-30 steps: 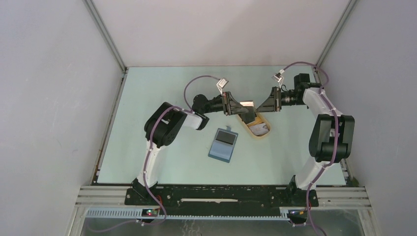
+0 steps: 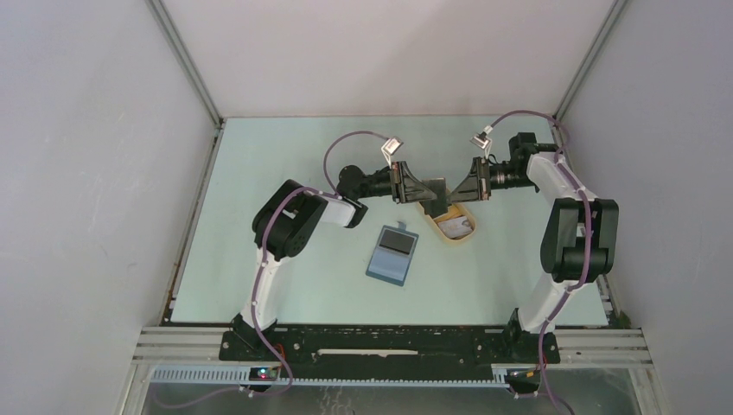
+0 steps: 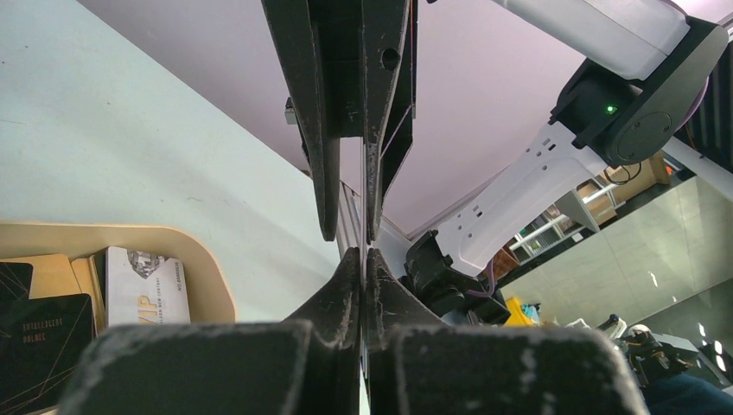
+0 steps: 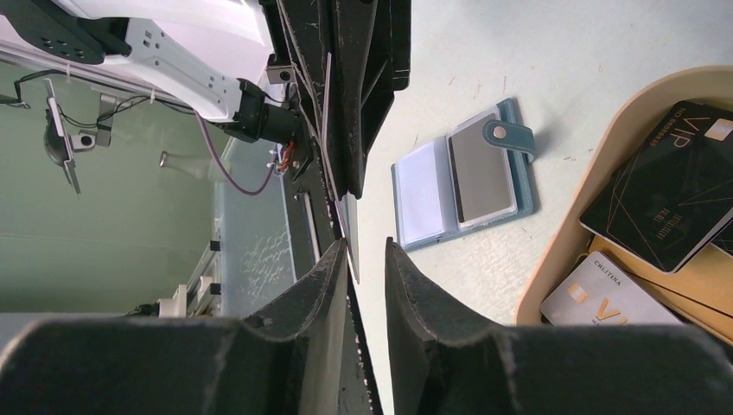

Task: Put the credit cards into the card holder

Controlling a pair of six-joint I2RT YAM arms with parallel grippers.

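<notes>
My left gripper [image 2: 425, 192] is shut on a dark card [image 2: 436, 199], held edge-on above the cream box [image 2: 467, 236]; it appears as a thin sliver between the fingertips in the left wrist view. My right gripper [image 2: 453, 194] is at the card's right side, its fingers [image 4: 419, 320] part open around the card's edge. In the box are black cards [image 4: 657, 181] and silver-white cards [image 4: 609, 298]. The blue card holder [image 2: 391, 259] lies open on the table below the grippers, with its snap strap [image 4: 508, 137] visible in the right wrist view.
White walls border the table on the left, right and back. The left part of the table [image 2: 242, 199] and the area right of the box are clear.
My right gripper has moved a little leftward and frontward onto the card's edge since a second ago. The left gripper and the card have not visibly moved.
</notes>
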